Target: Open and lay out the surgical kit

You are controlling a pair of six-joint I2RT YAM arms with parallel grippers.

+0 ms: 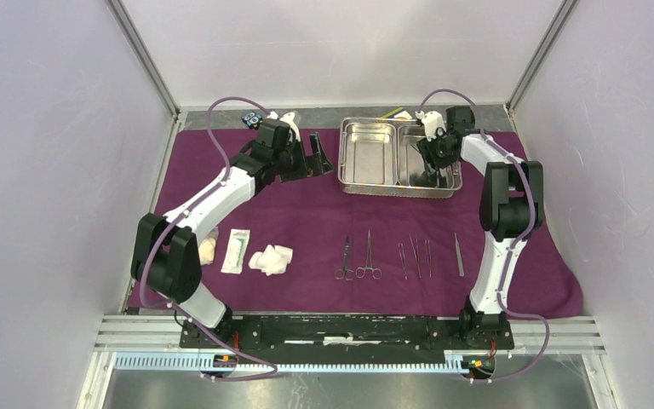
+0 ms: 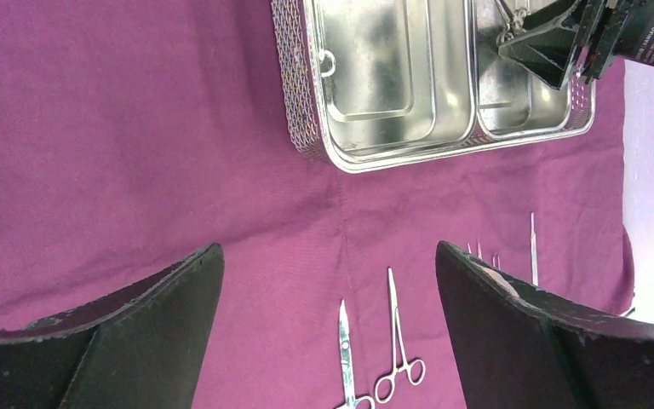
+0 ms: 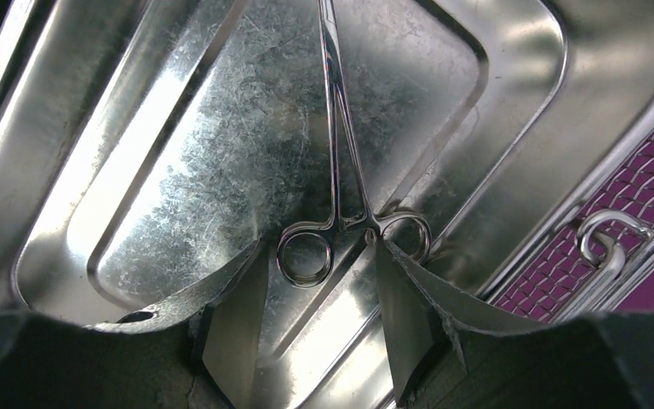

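Note:
The steel kit tray (image 1: 366, 181) has two compartments. In its right one lies a pair of ring-handled forceps (image 3: 336, 145); my right gripper is open over the handles, fingertips beside the rings. My left gripper stands open and empty left of the tray. On the purple cloth lie scissors (image 1: 345, 266), a haemostat (image 1: 369, 260), several slim instruments (image 1: 415, 256), a scalpel handle (image 1: 458, 256), a white packet (image 1: 235, 251) and folded gauze (image 1: 270, 260).
The cloth (image 1: 298, 221) is bare in the middle below my left gripper. Walls close in on both sides. Small items lie on the grey strip behind the cloth, beyond the tray.

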